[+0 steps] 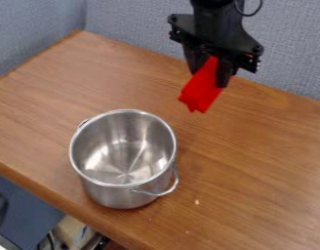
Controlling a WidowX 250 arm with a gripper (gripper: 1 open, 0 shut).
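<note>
My black gripper (213, 68) hangs at the top centre, shut on a red block (201, 91) that is tilted and held above the back part of the wooden table, behind and to the right of a steel pot (122, 156). The pot stands upright with its handles at the sides, and nothing shows inside it.
The wooden table (260, 176) is clear to the right and at the back left. Grey padded walls (94, 39) line the back. At the lower left the table ends beside a blue-grey surface and some cables.
</note>
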